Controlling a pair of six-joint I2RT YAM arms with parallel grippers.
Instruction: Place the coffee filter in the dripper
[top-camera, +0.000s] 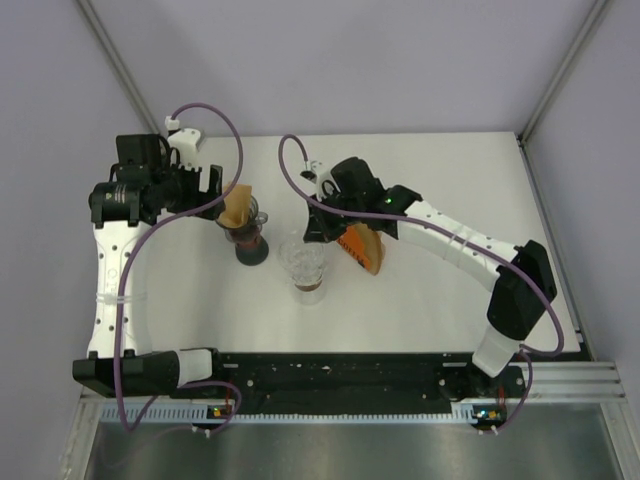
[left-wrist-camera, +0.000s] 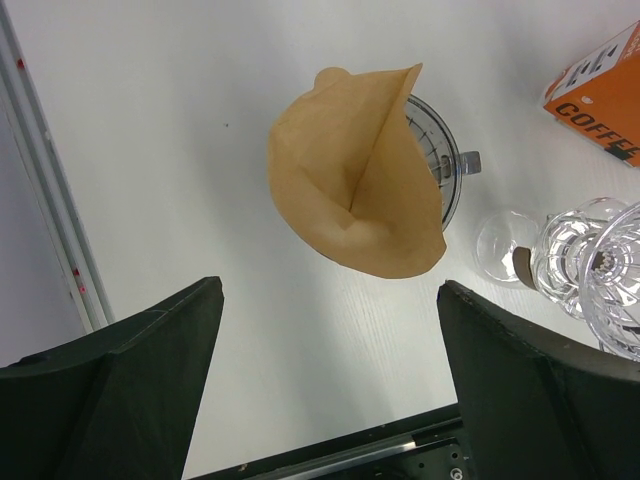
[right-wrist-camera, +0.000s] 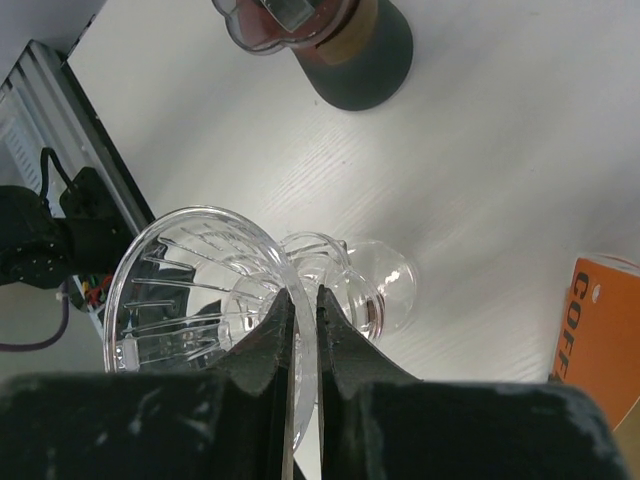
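Observation:
My left gripper (top-camera: 208, 190) is open, above and left of a tan paper filter (left-wrist-camera: 350, 170) that sits in a dripper (left-wrist-camera: 445, 150) on a dark grey base (top-camera: 251, 253). My right gripper is shut on the rim of a clear ribbed dripper (right-wrist-camera: 170, 290), which it holds over a clear glass carafe (top-camera: 310, 294); whether the two touch I cannot tell.
An orange coffee filter box (top-camera: 360, 247) with tan filters lies behind and right of the carafe. The table (top-camera: 450, 170) is clear at the back and on the right.

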